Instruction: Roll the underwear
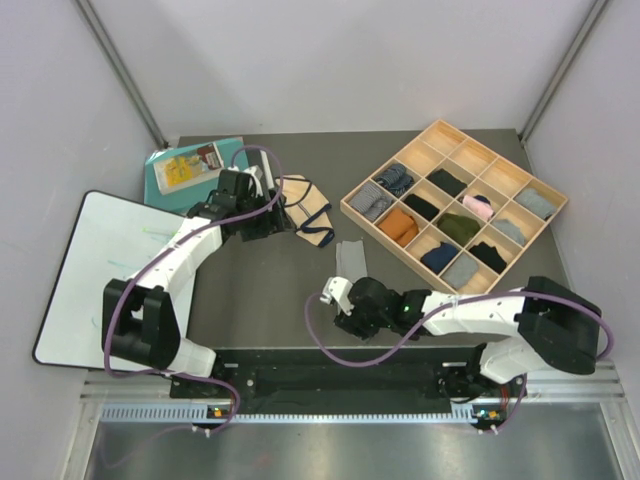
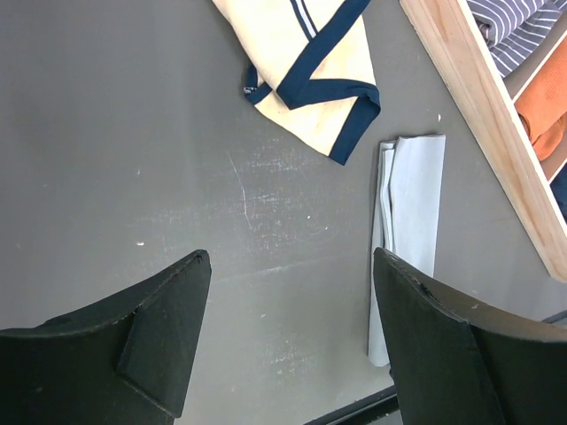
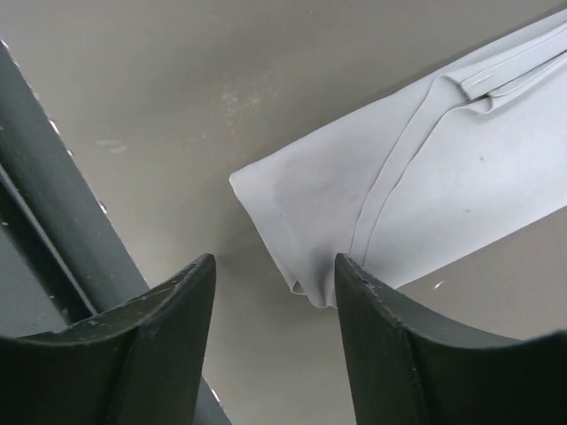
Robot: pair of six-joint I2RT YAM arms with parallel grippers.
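The underwear [image 1: 351, 260] is pale grey and lies folded into a long flat strip on the dark table, left of the wooden organizer. In the left wrist view the strip [image 2: 415, 195] runs along the right side. My left gripper is open and empty, above bare table to the left of the strip. In the right wrist view the near end of the underwear [image 3: 328, 195] lies flat. My right gripper stands part open over that end, its right fingertip overlapping the cloth's edge in view; whether they touch, I cannot tell.
A wooden organizer [image 1: 495, 262] with several rolled garments stands at the right. Beige cloth with navy trim [image 2: 323, 66] lies at the back. A whiteboard [image 1: 75, 290] and a teal box [image 1: 232, 152] occupy the left. Table between the whiteboard and the underwear is clear.
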